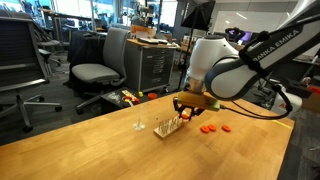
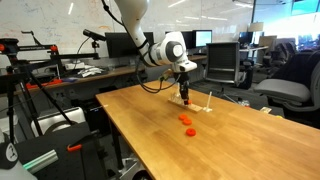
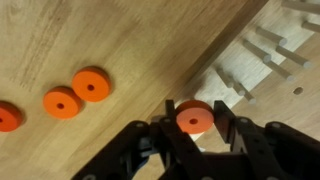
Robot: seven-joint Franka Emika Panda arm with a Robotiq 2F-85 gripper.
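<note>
Between the fingertips of my gripper sits an orange disc (image 3: 195,121) with a small hole in its middle; the fingers are shut on it. A wooden board with upright pegs (image 3: 235,85) lies just beyond the held disc in the wrist view. In exterior view 1 the peg board (image 1: 168,130) is beside and below the gripper (image 1: 184,112). Loose orange discs lie flat on the table: one disc (image 3: 91,84), a second touching it (image 3: 62,102), and a third at the left edge (image 3: 8,116). Whether the held disc touches a peg, I cannot tell.
A separate thin peg on a small base (image 1: 139,123) stands on the table left of the board. Broad bare wood (image 1: 70,150) fills the table's left and front. An office chair (image 1: 100,70) stands behind the far edge.
</note>
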